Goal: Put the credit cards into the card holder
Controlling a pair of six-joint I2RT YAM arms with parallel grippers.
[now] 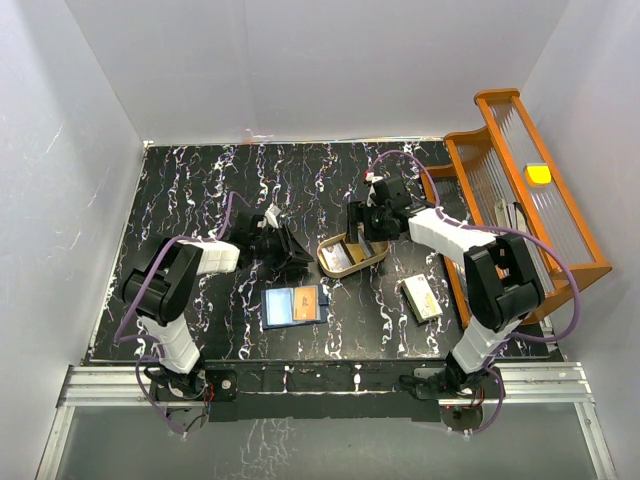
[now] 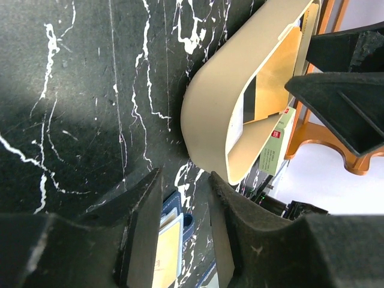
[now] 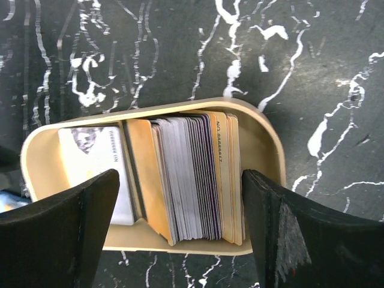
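Note:
A beige oval holder (image 1: 335, 272) holds several cards; in the right wrist view a dense stack of cards (image 3: 189, 177) stands at its right, with white cards (image 3: 93, 159) to the left. My right gripper is over that stack, open, one finger at the stack's right edge. My left gripper is just left of the holder (image 2: 207, 108), its fingers part open with nothing seen between them.
Blue and orange flat items (image 1: 280, 306) lie front centre. A pale box (image 1: 421, 297) lies front right. A wooden rack (image 1: 590, 271) fills the right side. The left back of the table is clear.

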